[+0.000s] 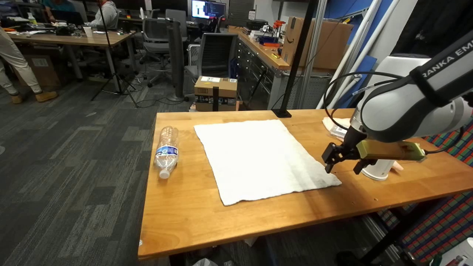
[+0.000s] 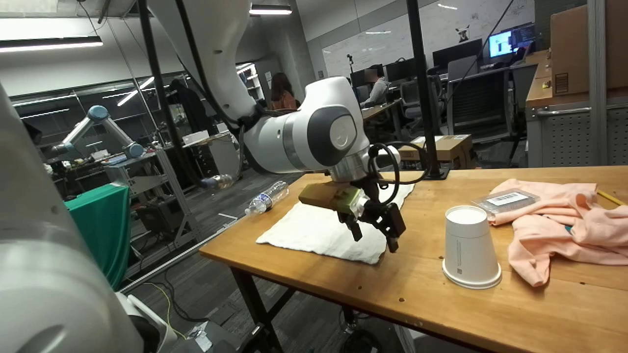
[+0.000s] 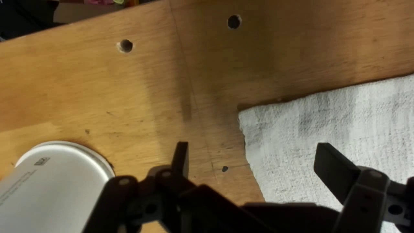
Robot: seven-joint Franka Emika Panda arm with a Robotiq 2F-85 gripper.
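A white cloth point(image 1: 266, 159) lies spread flat on the wooden table, one corner of it point(image 3: 267, 128) showing between and beyond my fingers in the wrist view. My gripper is open above the table at that corner, its fingers wide apart and nothing between them. In exterior view 2 the gripper point(image 2: 375, 241) hangs over the cloth's near edge, fingers pointing down. The fingertips look clear of the cloth, though the exact height is hard to tell.
An upside-down white cup point(image 2: 471, 250) stands close beside the gripper. Peach cloth point(image 2: 565, 223) with a clear packet point(image 2: 506, 201) lies beyond it. A plastic bottle point(image 1: 167, 153) lies at the table's far end. A black post point(image 1: 288, 88) rises from the back edge.
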